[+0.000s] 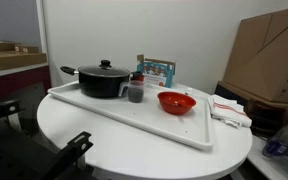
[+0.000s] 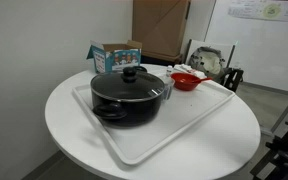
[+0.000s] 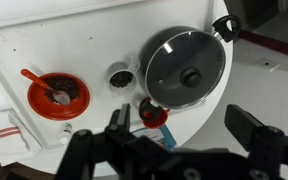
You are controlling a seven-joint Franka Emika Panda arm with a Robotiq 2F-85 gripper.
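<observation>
A black pot with a glass lid (image 1: 103, 82) stands at the left of the white tray (image 1: 169, 124) in the first exterior view. Close beside it is a clear cup (image 3: 121, 78) with dark contents at its bottom. The red bowl (image 3: 51, 106) holds dark bits and a red-handled spoon (image 3: 32, 77). In the wrist view my gripper is open, its fingers wide apart with nothing held between them. The first exterior view puts the gripper (image 1: 81, 153) at the lower left, clear of the tray and everything on it.
Behind the tray is a blue picture box (image 1: 157, 72). A red-striped white cloth (image 1: 230, 111) lies right of the tray. Large cardboard boxes (image 1: 267, 55) stand beyond the table at right. The round table's front (image 1: 144, 150) is bare.
</observation>
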